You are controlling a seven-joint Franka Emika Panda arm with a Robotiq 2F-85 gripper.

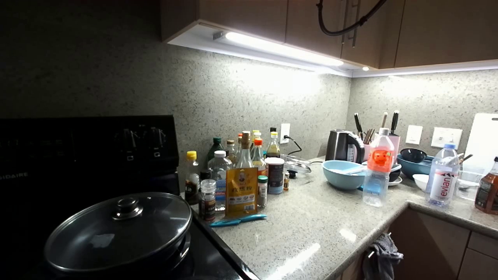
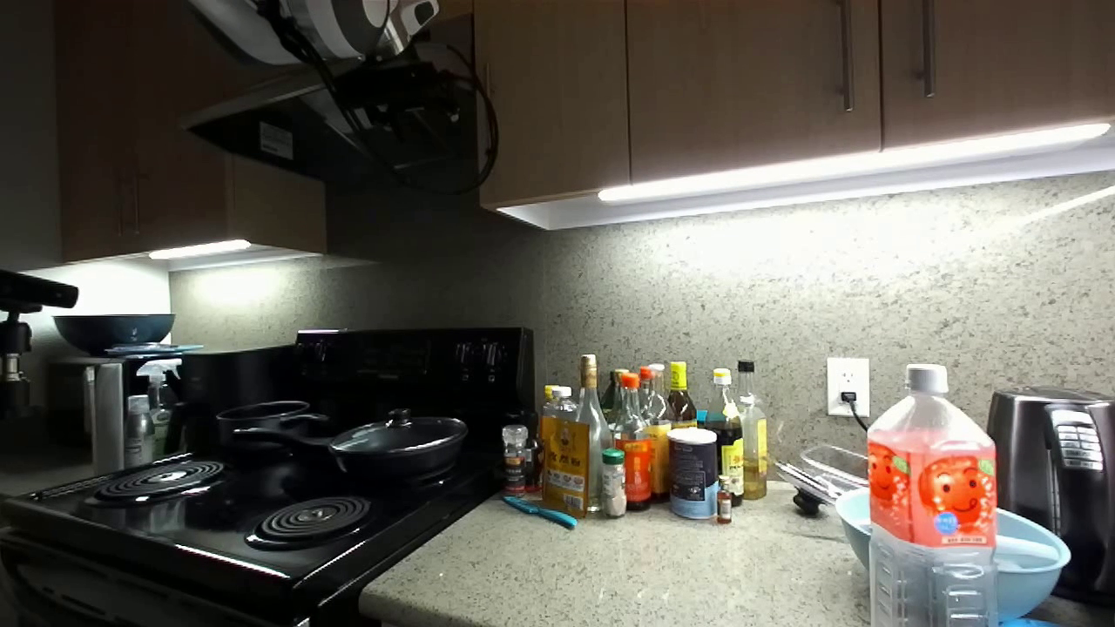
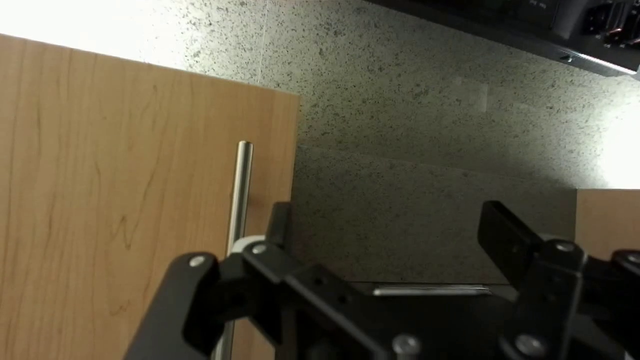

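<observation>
My gripper is open in the wrist view, its two dark fingers wide apart and nothing held between them. A wooden cabinet door (image 3: 120, 180) fills the left side there. Its metal bar handle (image 3: 241, 186) stands close beside the left finger (image 3: 279, 223), and that finger's linkage hides the lower part of the bar; whether they touch I cannot tell. In exterior view 2 the arm (image 2: 314, 26) reaches in high at the upper left, in front of the range hood (image 2: 266, 110). The fingers are lost in the dark there.
Below are the black stove with a lidded pan (image 2: 402, 449), and a counter (image 2: 638, 564) crowded with several bottles and a teal knife (image 2: 540, 511). A large bottle (image 2: 930, 491) and a blue bowl (image 2: 1030, 569) stand to the right. Upper cabinets (image 2: 753, 84) line the wall.
</observation>
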